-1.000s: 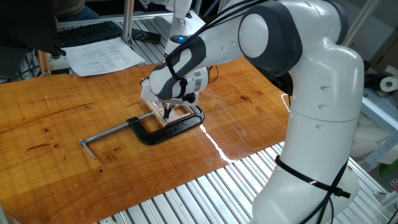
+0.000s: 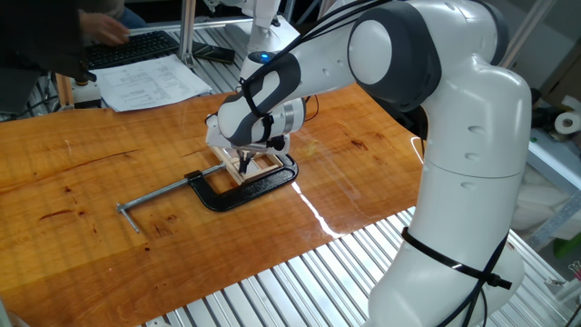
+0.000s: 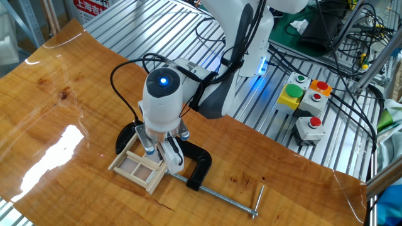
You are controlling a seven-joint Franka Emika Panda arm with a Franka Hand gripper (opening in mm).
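Note:
A small pale wooden frame [image 3: 133,177] with cross slats lies on the wooden table, held beside a black C-clamp [image 2: 238,195]. The clamp's long steel screw [image 2: 163,194] stretches out to the left in exterior view 1. Over the frame my gripper [image 2: 243,167] points down, its dark tip reaching in among the slats. In exterior view 2 the white gripper body hides part of the frame and the clamp. Whether the fingers are apart or together, or have anything between them, does not show.
Printed sheets [image 2: 151,84] and a keyboard [image 2: 132,49] lie at the far side, near a person's hand [image 2: 105,28]. Button boxes [image 3: 304,94] stand on the slatted metal surface [image 3: 146,35]. The table around the clamp is clear.
A person's hand has come into view above the keyboard at the upper left. My arm, the clamp and the frame show no movement.

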